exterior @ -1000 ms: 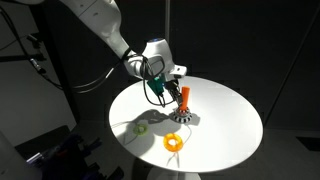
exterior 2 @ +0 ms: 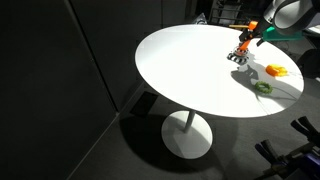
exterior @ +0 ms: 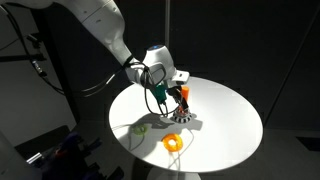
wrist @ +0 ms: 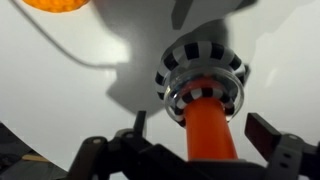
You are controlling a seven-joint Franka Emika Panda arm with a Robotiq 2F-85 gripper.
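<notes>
An orange post [wrist: 207, 130] rises from a clear round base with a black-and-white checkered rim [wrist: 169, 72], standing on the white round table. In the wrist view the top of the post lies between the spread fingers of my gripper, with a gap on either side. From exterior view 1, the gripper [exterior: 178, 97] is beside the post [exterior: 185, 93] and hides part of it. The fingers stand open and grip nothing. In exterior view 2 the orange post [exterior 2: 245, 42] shows near the table's far right, close to the arm.
An orange-yellow ring [exterior: 172, 142] lies flat toward the table's front. Left of it lies a green ring [exterior: 139, 128], near the edge of the arm's shadow. The white table [exterior: 228, 115] is clear on its right side in exterior view 1.
My gripper has moved slightly down and now covers more of the orange post. The post's base and both rings stay where they were.
</notes>
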